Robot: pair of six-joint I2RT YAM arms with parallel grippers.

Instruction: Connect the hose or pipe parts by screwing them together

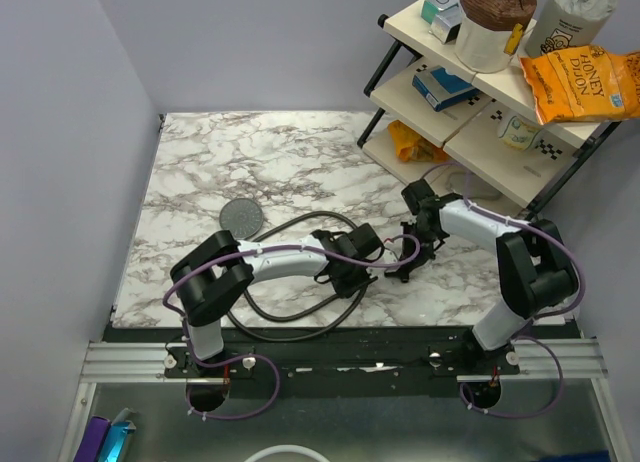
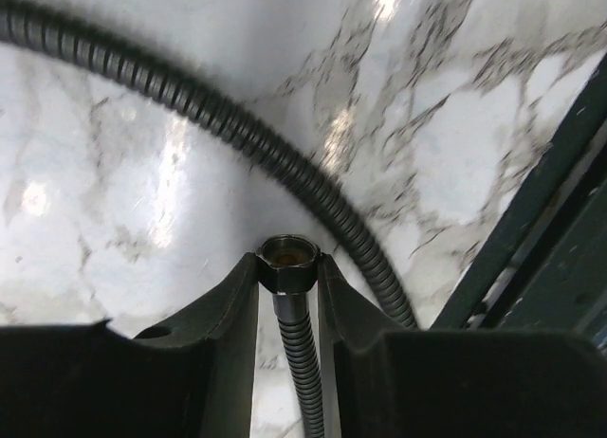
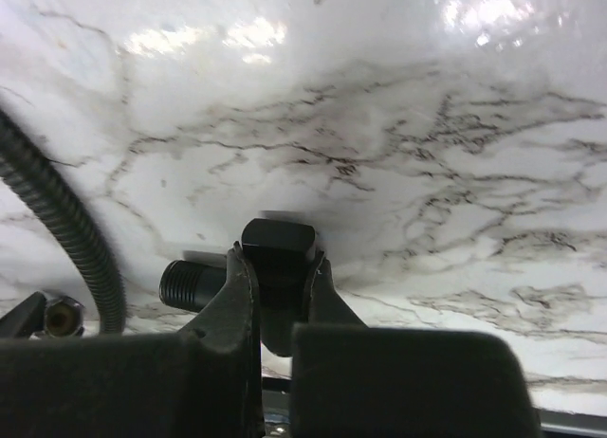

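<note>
My left gripper is shut on the hose end (image 2: 289, 253), whose hex nut faces up at the camera, with corrugated hose (image 2: 299, 357) running down from it. Another stretch of hose (image 2: 218, 116) curves past it on the marble. My right gripper is shut on a black fitting (image 3: 278, 237), with a threaded stub (image 3: 180, 284) pointing left toward the hose end (image 3: 63, 317) at the lower left of the right wrist view. In the top view the two grippers are close together at the front of the worktop, the hose (image 1: 300, 218) looped around the left one.
A round grey disc (image 1: 241, 217) lies left of the loop. A shelf unit (image 1: 420, 112) with bags and boxes stands at the back right. The worktop's back left is clear. The front edge (image 1: 150, 329) runs just below the grippers.
</note>
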